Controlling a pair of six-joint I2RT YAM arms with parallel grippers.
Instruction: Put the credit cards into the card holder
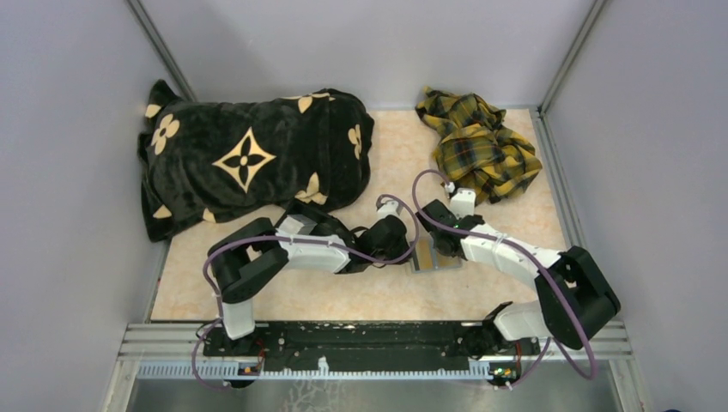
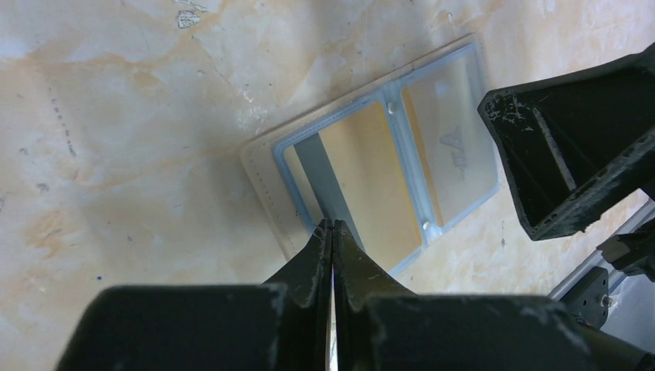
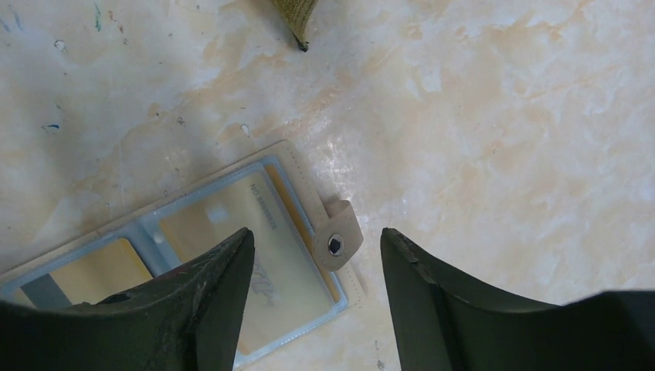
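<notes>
The card holder (image 2: pixel 402 147) lies unfolded flat on the table, with clear pockets that show yellowish cards and a grey stripe. My left gripper is shut, its tips over the striped pocket near the holder's left edge; nothing shows between them. In the right wrist view a snap tab (image 3: pixel 340 239) stands up at the holder's right end. My right gripper is part open above that end, its fingers apart with the tab in the gap's line of sight and nothing gripped. From above, both grippers partly cover the holder (image 1: pixel 422 259).
A dark patterned cushion (image 1: pixel 283 154) fills the back left, and a plaid cloth (image 1: pixel 481 146) lies at the back right. Behind the left arm sits a black box (image 1: pixel 300 210) with something white. The table front is clear.
</notes>
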